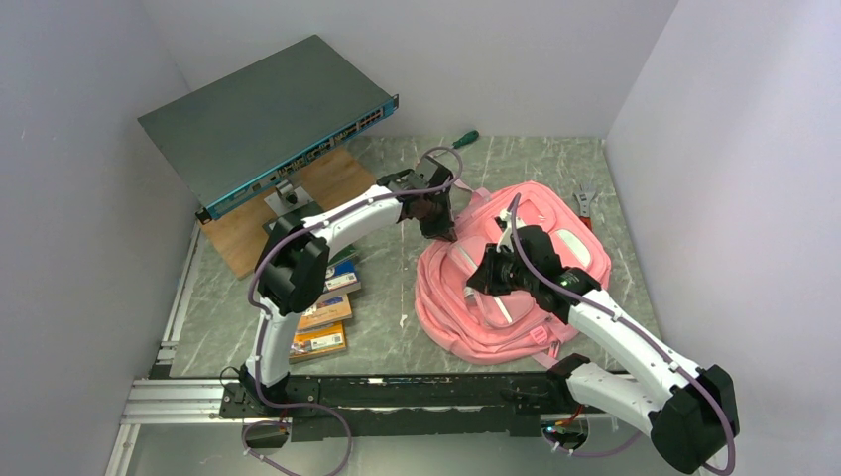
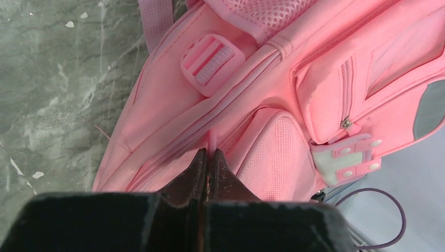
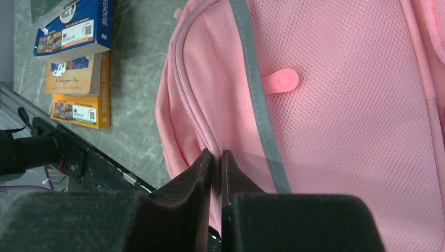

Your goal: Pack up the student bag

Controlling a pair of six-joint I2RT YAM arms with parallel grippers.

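Note:
A pink student bag [image 1: 540, 203] lies on the marble surface. My left gripper is at its upper left, shut, with a thin pink strip at the fingertips; whether that is held is unclear. My right gripper is on the bag's left part, a pink piped seam between its narrowly parted fingers. Books [image 1: 319, 343] lie stacked in a row left of the bag, partly under the left arm in the top view.
A large grey network switch [image 1: 263, 114] stands over a wooden board [image 1: 233, 248] at back left. A screwdriver [image 1: 466, 138] lies behind the bag, an adjustable wrench [image 1: 585, 203] to its right. Walls border the surface.

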